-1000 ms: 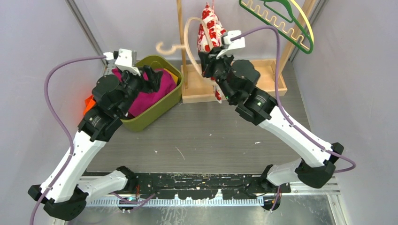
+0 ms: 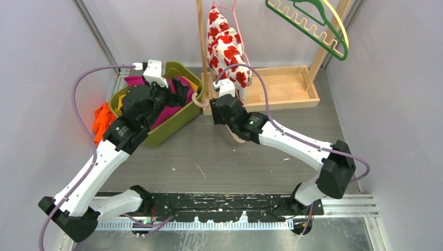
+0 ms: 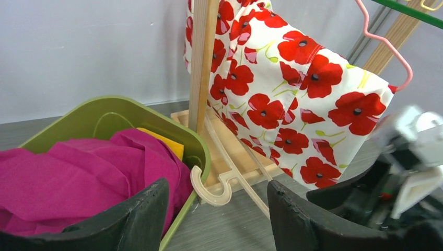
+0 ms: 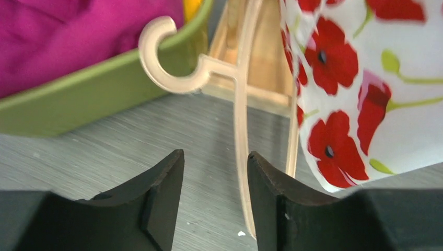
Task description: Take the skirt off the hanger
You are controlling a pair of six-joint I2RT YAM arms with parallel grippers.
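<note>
The pale beige hanger (image 4: 240, 104) is bare in the right wrist view, its hook at the edge of the green bin. Its bar passes behind one finger of my right gripper, which is open with nothing between its fingers; whether they touch cannot be told. Over the bin's right end, my left gripper is open and empty, and the hanger's hook shows beyond its fingers. A white cloth with red flowers (image 3: 292, 99) hangs to the right from a pink hanger (image 3: 389, 46). Magenta cloth (image 3: 89, 172) lies inside the bin.
The green bin (image 2: 172, 127) stands at left, with orange cloth (image 2: 103, 121) beside it. A wooden rack (image 2: 282, 99) is at the back, and green and yellow hangers (image 2: 313, 31) are at upper right. The grey floor in front is clear.
The beige hanger has moved down from its raised position. My right gripper has shifted left and toward the front. The floral cloth has swung left, while my left gripper has moved right.
</note>
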